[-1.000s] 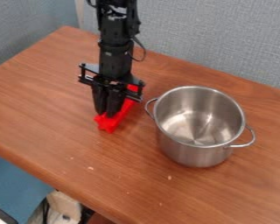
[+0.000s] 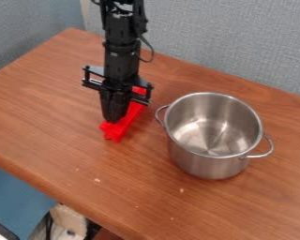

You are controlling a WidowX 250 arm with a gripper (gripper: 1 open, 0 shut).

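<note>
A red elongated object (image 2: 117, 128) lies on the wooden table (image 2: 52, 122), partly hidden behind my gripper (image 2: 113, 111), which is lowered over it from above; whether the fingers are shut on it cannot be made out. To the right stands a steel pot (image 2: 213, 131) with two handles, apart from the red object, with nothing visible inside it.
A grey wall (image 2: 228, 42) runs behind the table. The table's left and near-left edge drops to a blue floor area. The front and left of the tabletop are clear.
My gripper has shifted very slightly, and the red object with it; the pot looks unmoved.
</note>
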